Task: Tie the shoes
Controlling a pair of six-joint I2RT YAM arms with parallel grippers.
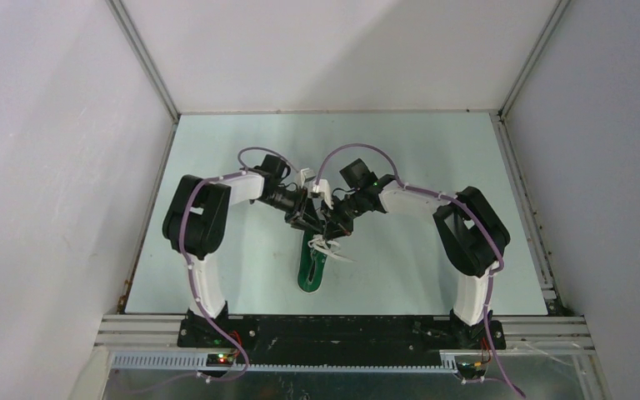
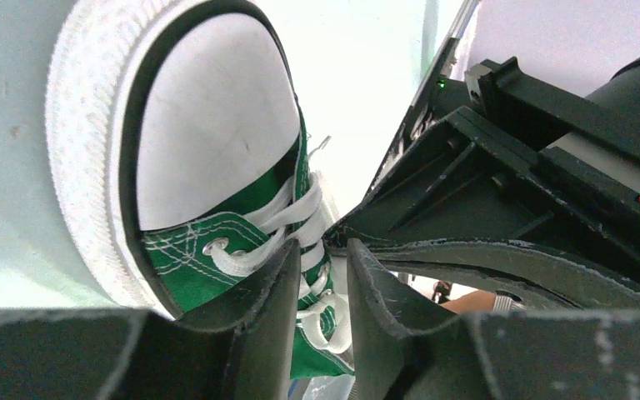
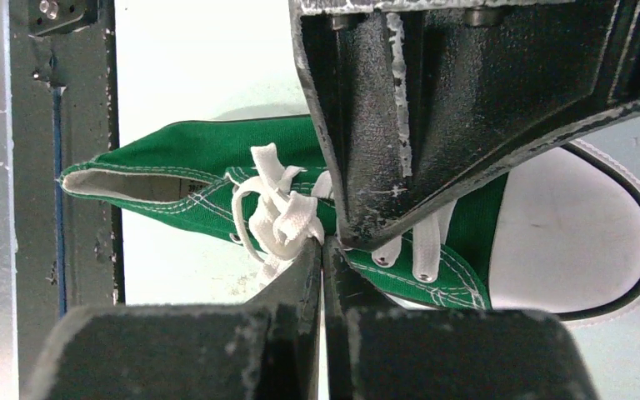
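Note:
A green canvas shoe (image 1: 312, 268) with a white toe cap (image 2: 210, 112) stands at the table's middle, both grippers over its laced part. White laces form a loose bunched knot (image 3: 279, 212) on top. My left gripper is part open over the laces beside the toe cap; whether lace lies between its fingers is unclear. My right gripper is shut at the knot; whether it pinches a thin bit of lace there is hard to tell. In the top view both grippers hide much of the shoe's front.
The rest of the pale table (image 1: 408, 275) is clear. Metal rails (image 1: 521, 208) and white walls border it. The two arms nearly meet above the shoe, leaving little room between them.

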